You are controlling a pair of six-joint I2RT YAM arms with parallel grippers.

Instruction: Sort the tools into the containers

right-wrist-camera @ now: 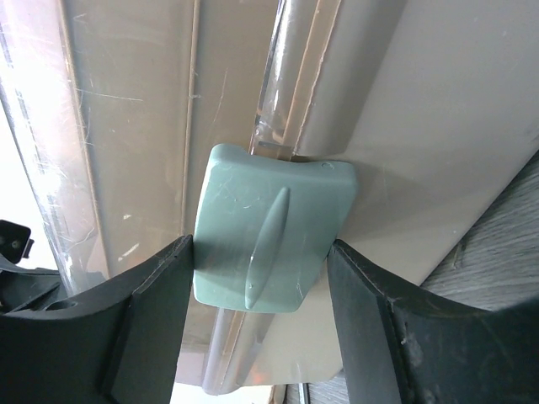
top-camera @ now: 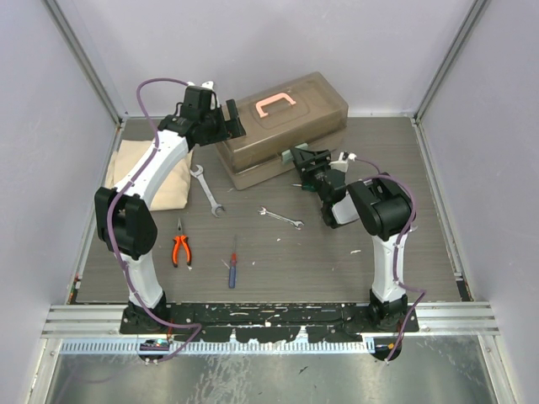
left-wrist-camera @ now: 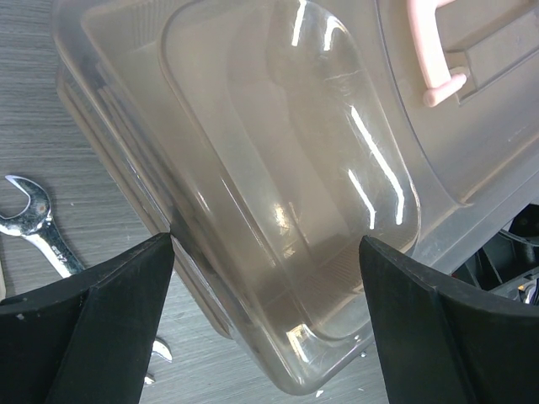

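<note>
A translucent brown toolbox (top-camera: 299,118) with a pink handle (top-camera: 275,103) stands closed at the back. On its front is a pale green latch (right-wrist-camera: 269,223), flanked by the fingers of my right gripper. They stand part open close to its side edges; a firm grip cannot be made out. Over the box's left end, my left gripper (top-camera: 233,119) is open and empty. On the table lie a large wrench (top-camera: 205,189), a smaller wrench (top-camera: 280,218), orange pliers (top-camera: 181,247) and a blue screwdriver (top-camera: 232,271). A green-handled tool (top-camera: 307,187) is partly hidden beneath the right gripper.
A beige cloth-like organizer (top-camera: 173,185) lies at the left, partly behind the left arm. Beside the right arm, another metal tool is mostly covered. The front right of the table is clear.
</note>
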